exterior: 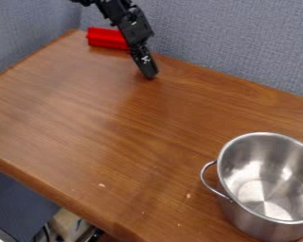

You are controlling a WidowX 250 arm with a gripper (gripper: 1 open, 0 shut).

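Note:
My black gripper [147,70] hangs low over the back of the wooden table, right of a red block-like bar lying by the back wall. The arm above partly hides that object's right end. The fingers look shut, with nothing visible between them. A steel pot [268,184] with a side handle stands at the front right.
The wooden table [103,132] is clear across its middle and left. A grey fabric wall [230,47] runs along the back. Dark items and cables lie beyond the table's front-left edge.

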